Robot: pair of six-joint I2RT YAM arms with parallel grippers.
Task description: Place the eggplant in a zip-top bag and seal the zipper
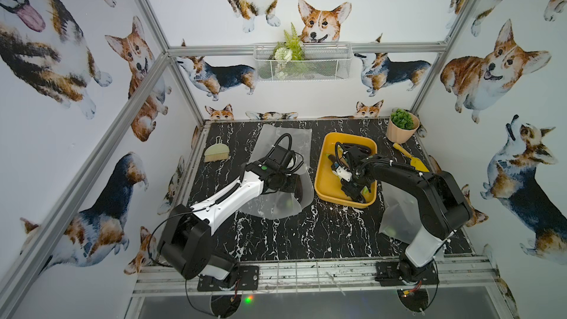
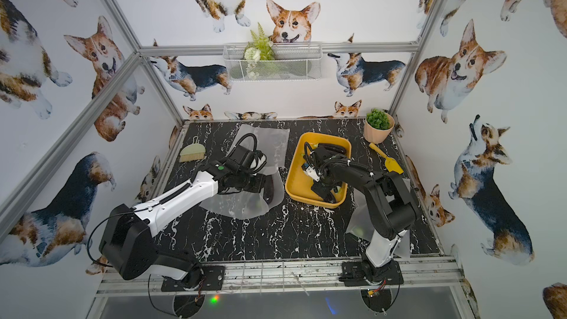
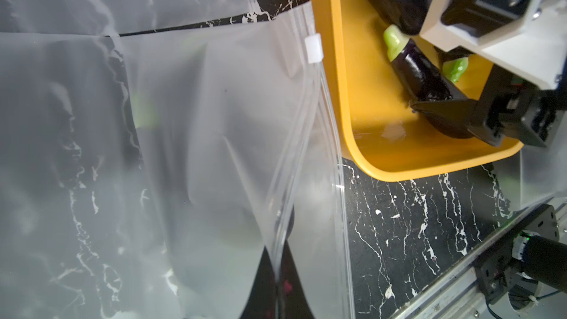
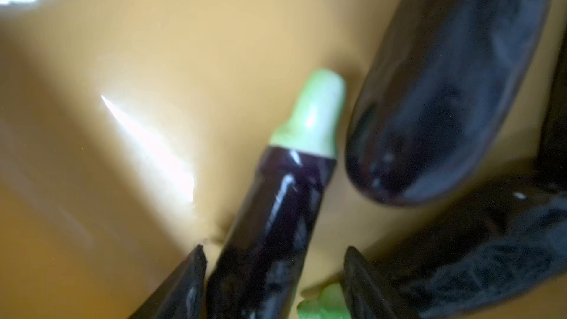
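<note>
My left gripper is shut low at the zip top bag (image 3: pixel 224 118), by its zipper edge; a white slider (image 3: pixel 314 48) sits near the top of that edge. To the bag's right, several eggplants lie in the yellow tray (image 3: pixel 378 171). My right gripper is down inside the tray, part open, its fingertips on either side of a small eggplant (image 4: pixel 271 212) with a pale green cap. I cannot tell whether they touch it. A large eggplant (image 4: pixel 443 76) lies beside it.
A potted plant (image 1: pixel 401 127) and a yellow scoop (image 1: pixel 413 159) stand or lie at the back right. A pale brush (image 1: pixel 216 154) lies at the left. More plastic bags (image 1: pixel 401 218) lie right of the tray. A wire basket with plants hangs on the back wall.
</note>
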